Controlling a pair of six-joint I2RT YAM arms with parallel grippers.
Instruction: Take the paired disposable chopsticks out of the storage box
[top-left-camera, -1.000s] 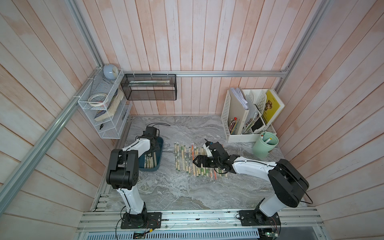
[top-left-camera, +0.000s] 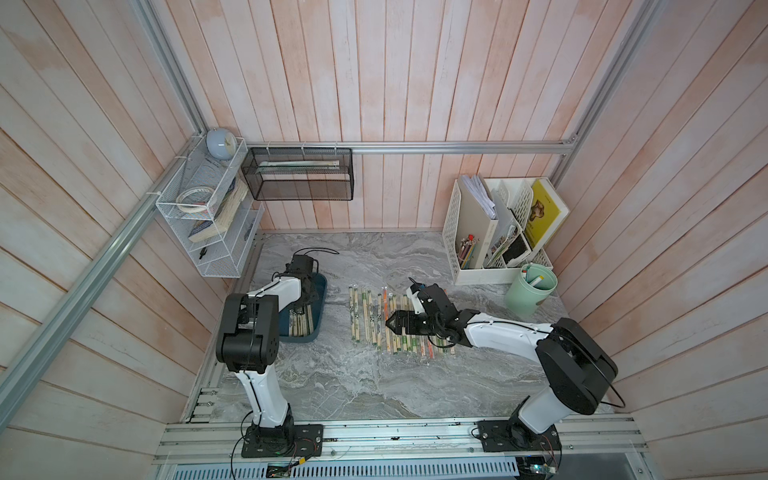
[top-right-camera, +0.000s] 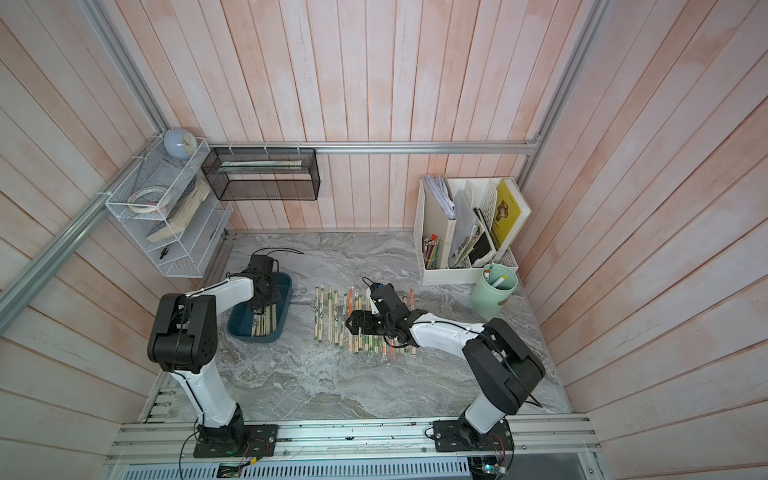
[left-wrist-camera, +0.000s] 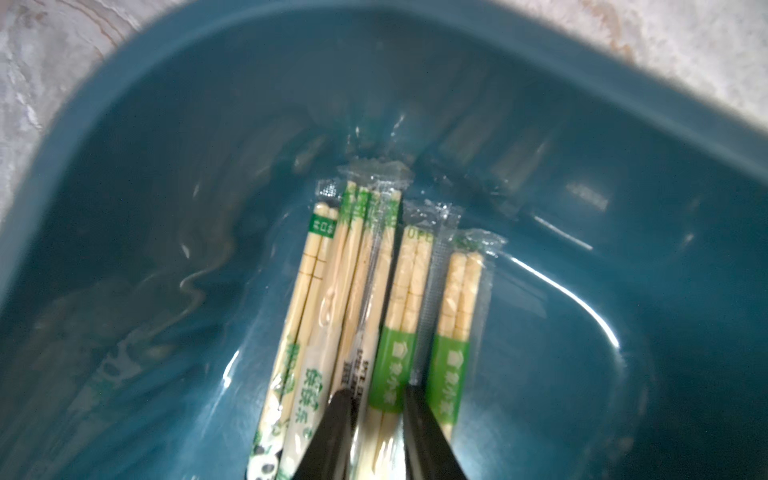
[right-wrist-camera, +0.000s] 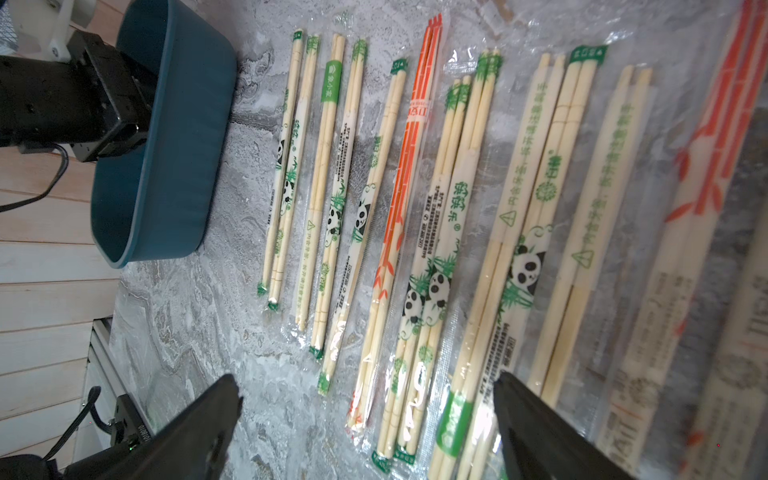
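Observation:
Several wrapped chopstick pairs (left-wrist-camera: 288, 384) lie side by side in the blue storage box (left-wrist-camera: 640, 136). My left gripper reaches down into the box, its fingers (left-wrist-camera: 424, 436) part open. A green-banded pair (left-wrist-camera: 404, 312) runs between the fingertips; whether they touch it cannot be told. To its right lies another green-banded pair (left-wrist-camera: 456, 336). Many more wrapped pairs lie in a row on the table, among them an orange-tipped one (right-wrist-camera: 412, 136). Above that row my right gripper stands open, apparently holding nothing.
A white file holder (top-left-camera: 488, 276) and a green cup (top-left-camera: 528, 296) stand at the back right. A wire rack (top-left-camera: 228, 260) hangs on the wall at the back left. The grey table is bare in front of the chopstick row.
The left arm has shifted very slightly to the right, its gripper staying over the storage box. The right arm and the row of chopsticks have not moved.

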